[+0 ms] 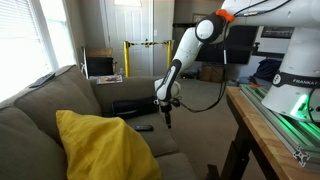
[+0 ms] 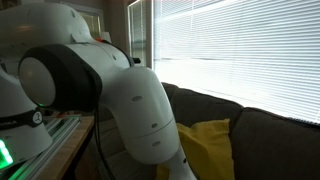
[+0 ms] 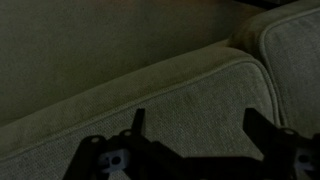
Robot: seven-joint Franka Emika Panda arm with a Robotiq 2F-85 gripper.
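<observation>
My gripper [image 1: 167,112] hangs at the front edge of the sofa seat, pointing down. In the wrist view the gripper stands open, its dark fingers [image 3: 138,123] wide apart and nothing between them. Below it lie the grey seat cushion [image 3: 190,112] and the sofa's edge. A yellow cloth or pillow [image 1: 100,145] rests on the near part of the sofa; exterior view 2 also shows this yellow piece [image 2: 207,150], partly hidden by the arm. A small dark flat object [image 1: 143,127] lies on the seat, left of the gripper.
Behind the gripper a long black item [image 1: 133,107] lies at the sofa's far end. Another dark flat object [image 1: 67,70] rests on the backrest. A wooden table [image 1: 275,140] stands at right. Between it and the sofa is open floor [image 1: 205,135].
</observation>
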